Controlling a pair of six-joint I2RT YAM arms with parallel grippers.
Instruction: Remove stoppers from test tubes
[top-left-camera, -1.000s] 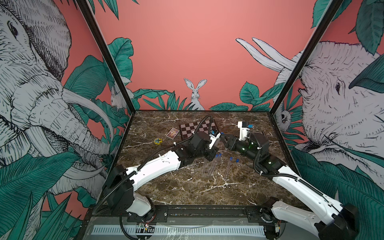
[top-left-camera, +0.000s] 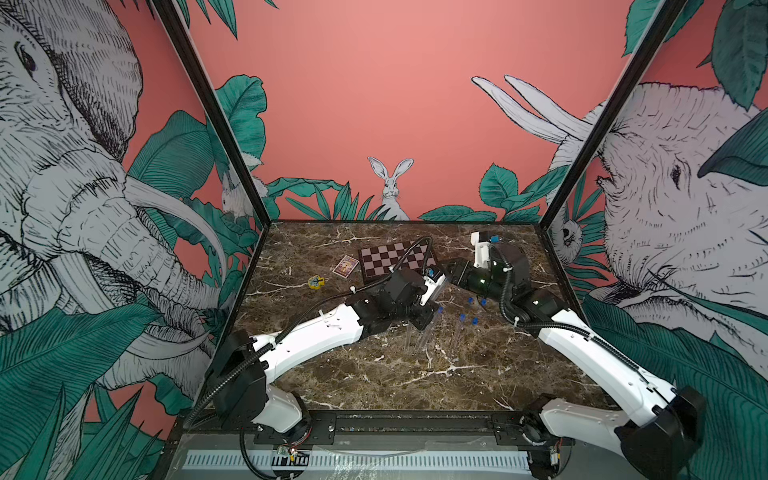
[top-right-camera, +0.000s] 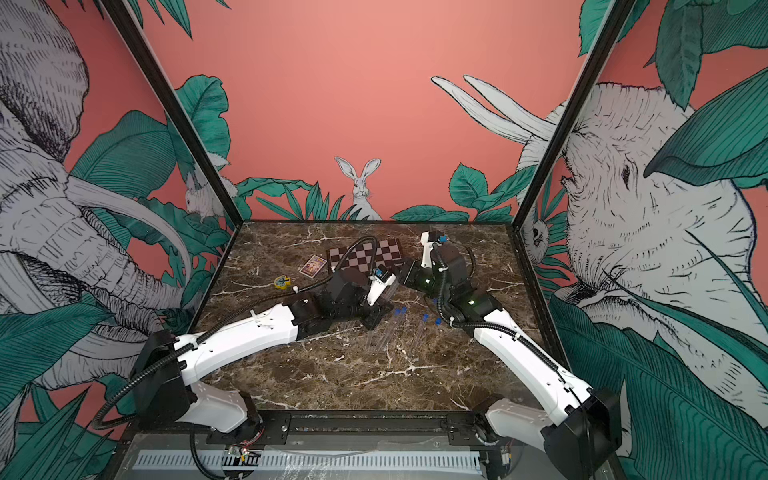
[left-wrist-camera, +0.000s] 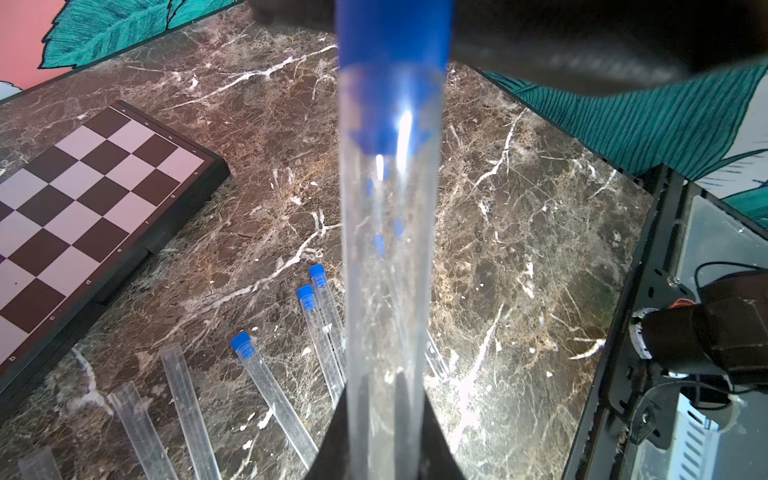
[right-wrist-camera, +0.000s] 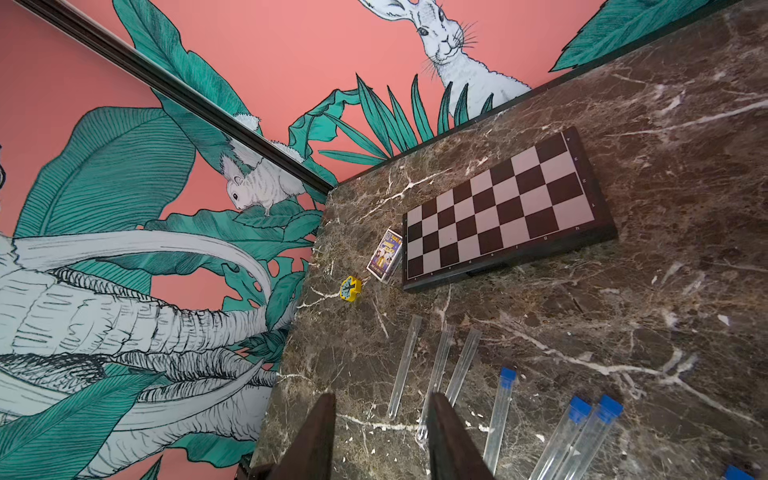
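Note:
My left gripper is shut on a clear test tube, held tilted in the air, with a blue stopper in its end. My right gripper is part open above that stopper end, beside the left one; its fingertips show at the bottom of the right wrist view, with no stopper visible between them. Stoppered tubes lie on the table, alongside several tubes without stoppers.
A checkerboard lies at the back middle, with a card box and a small yellow object left of it. The front of the marble table is clear.
The right arm has risen and shifted slightly left toward the held tube; the left arm has moved slightly right, still holding it.

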